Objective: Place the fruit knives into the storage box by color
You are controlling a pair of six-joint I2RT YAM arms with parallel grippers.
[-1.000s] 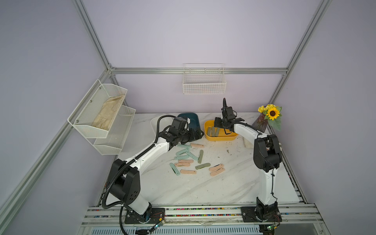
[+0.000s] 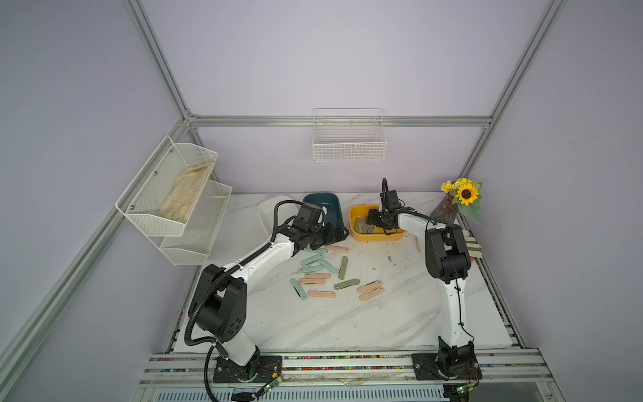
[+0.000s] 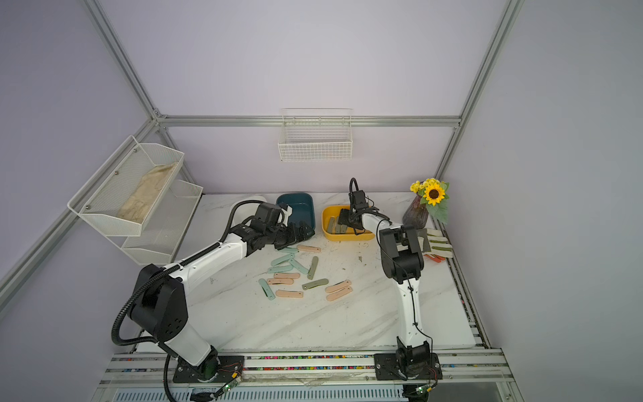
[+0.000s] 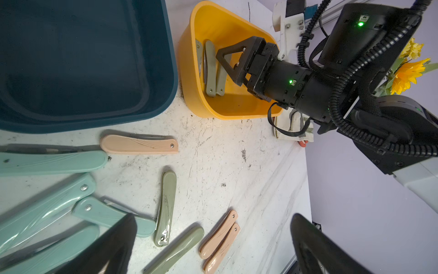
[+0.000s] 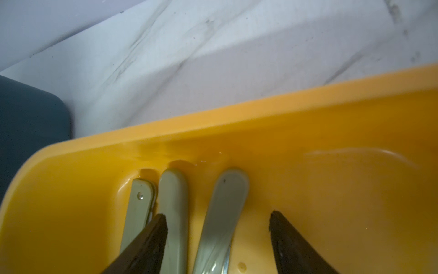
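Observation:
My right gripper is open and low inside the yellow box (image 2: 353,229). One grey-green knife (image 5: 226,201) lies on the box floor between its spread fingers, and two more grey-green knives lie to the left. In the left wrist view my left gripper is also open and empty, over the table in front of the dark blue box (image 4: 91,119). Under it are two olive knives (image 4: 166,205), several mint knives (image 4: 50,207), and pink knives (image 4: 139,144). A white box (image 2: 268,213) is partly hidden behind the left arm.
A vase of sunflowers (image 2: 467,194) stands at the back right, close to the right arm. Several items lie along the right table edge. The front of the table (image 2: 348,328) is bare.
My right gripper has lowered further into the yellow box. The left arm has shifted only slightly; the knives on the table lie as before.

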